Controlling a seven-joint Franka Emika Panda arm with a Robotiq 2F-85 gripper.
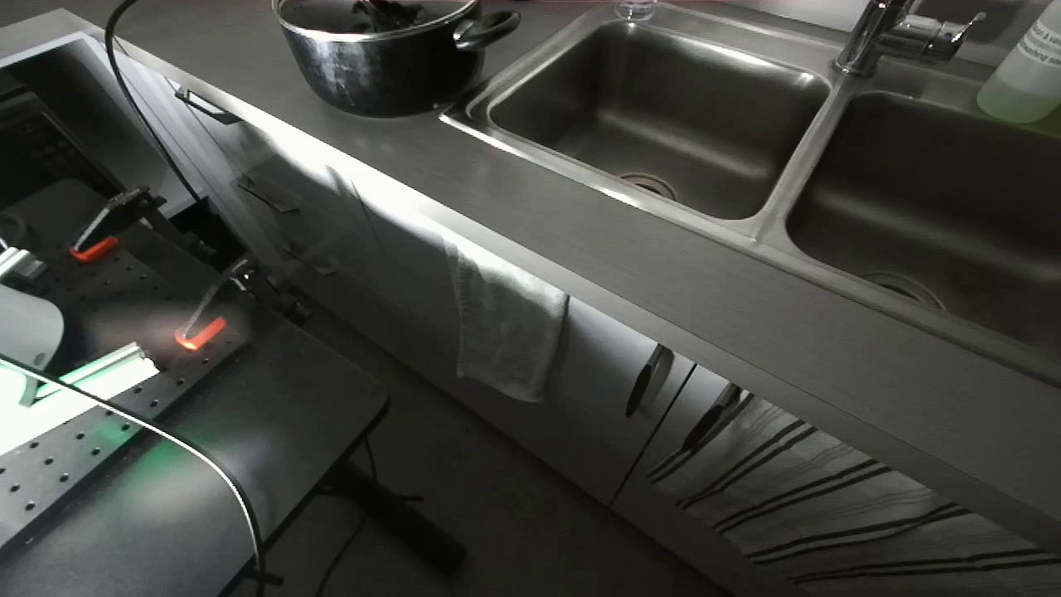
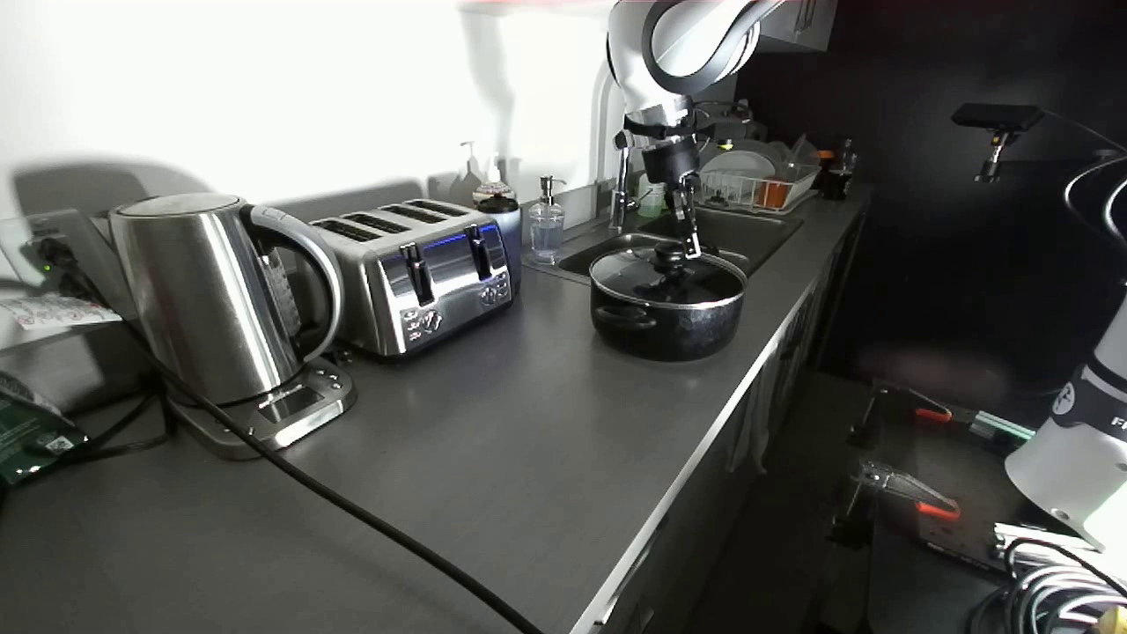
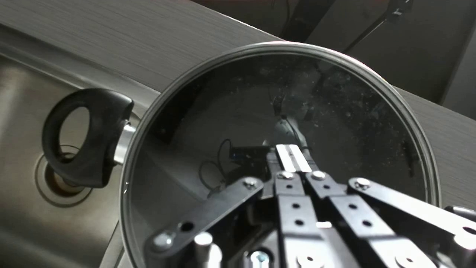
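A dark speckled pot stands on the counter beside the sink, covered by a glass lid with a metal rim. Its black knob shows in exterior view 2. My gripper reaches down over the lid, its fingertips together and nothing visible between them. From exterior view 2, the gripper is right beside the knob; whether they touch I cannot tell. The wrist view has the knob hidden, and a black pot handle juts out over the sink edge. Exterior view 1 cuts off the pot at the top.
The double sink adjoins the pot. A toaster and a kettle stand along the wall, with a soap dispenser near the sink. A cable crosses the counter, whose front part is otherwise clear.
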